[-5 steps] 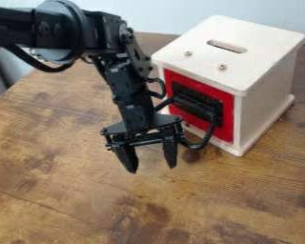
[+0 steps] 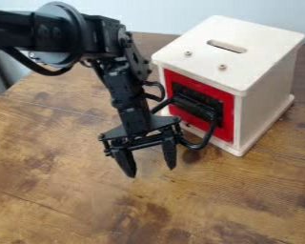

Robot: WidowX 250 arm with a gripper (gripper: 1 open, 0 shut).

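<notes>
My black gripper (image 2: 148, 164) hangs from the arm over the wooden table, pointing down, with its two fingers apart and nothing visible between them. To its right and behind it stands a pale wooden box (image 2: 257, 105) with a slot in the top and a red front panel (image 2: 178, 74). The panel carries a black fitting (image 2: 200, 103) with a black curved piece at its lower part, partly behind the arm.
The wooden table (image 2: 79, 205) is clear at the front and left. A white wall or surface shows at the back left, beyond the table's edge.
</notes>
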